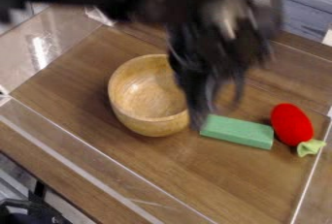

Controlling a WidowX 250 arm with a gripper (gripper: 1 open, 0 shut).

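Note:
A wooden bowl (146, 107) sits on the table in the middle left of the camera view. To its right lie a green block (236, 133) and a red object (292, 123) with a pale green tip. The dark, blurred gripper (208, 82) hangs over the bowl's right side and the area above the green block, hiding part of both. Its fingers are too blurred to tell how they stand.
The wooden table (155, 179) is clear at the front and left. Clear walls edge it at the left and right. A dark gap with cables lies at the bottom left.

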